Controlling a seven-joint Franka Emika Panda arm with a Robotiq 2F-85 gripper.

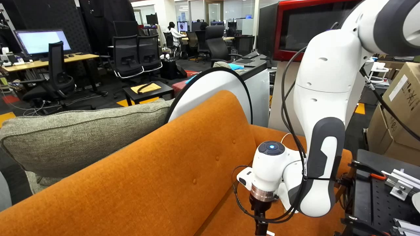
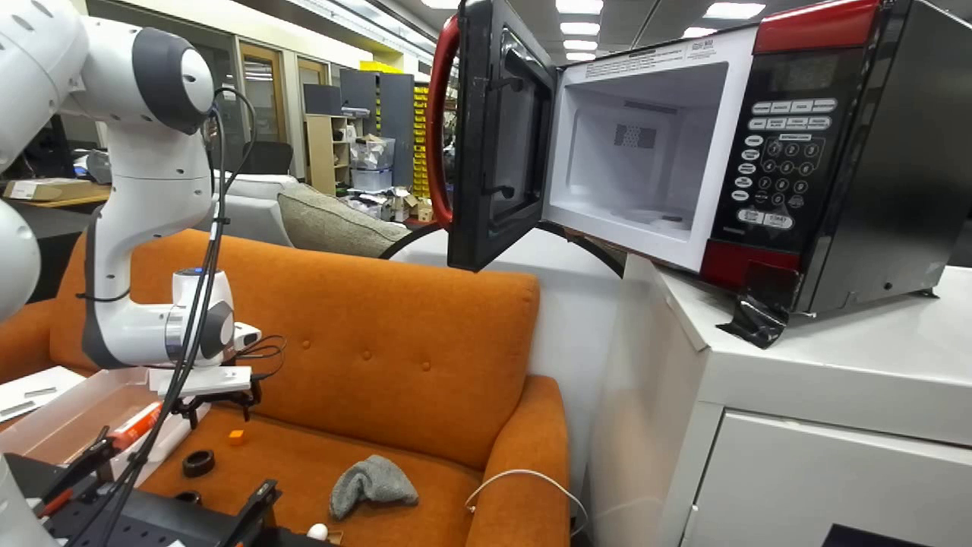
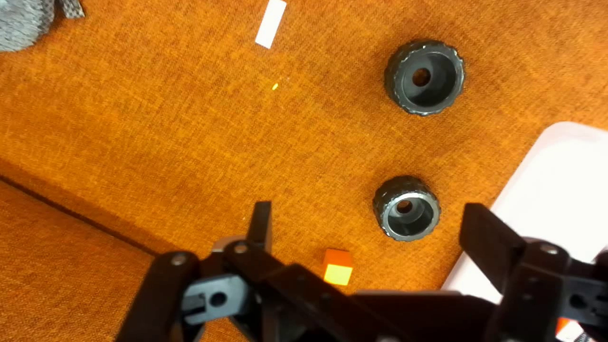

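Note:
Below my gripper, two black ribbed wheels lie on the orange sofa seat; the nearer black wheel shows between the line of the fingers, toward the right one. The farther black wheel lies higher up in the wrist view. A small orange cube sits close to the gripper's body, left of the nearer wheel. My fingers stand wide apart and hold nothing. In exterior view 2 the orange cube and a black wheel are below the hand, which hangs clear above the seat.
A clear plastic bin stands beside the wheels. A grey cloth lies farther along the seat. The sofa back rises behind the arm. A microwave with its door open stands on a white cabinet at the right.

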